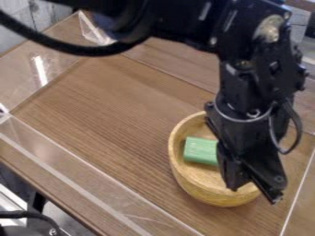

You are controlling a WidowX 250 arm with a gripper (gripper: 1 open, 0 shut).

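Observation:
My black gripper [252, 161] hangs over the right half of a round pale wooden bowl [192, 177], low and covering part of it. In the bowl lies a green block [201, 150], partly hidden behind the gripper. The fingertips are dark and overlap; whether anything is between them does not show clearly.
The wooden tabletop [99, 111] is clear to the left and behind the bowl. A clear plastic edge runs along the front left, with dark cables beyond it.

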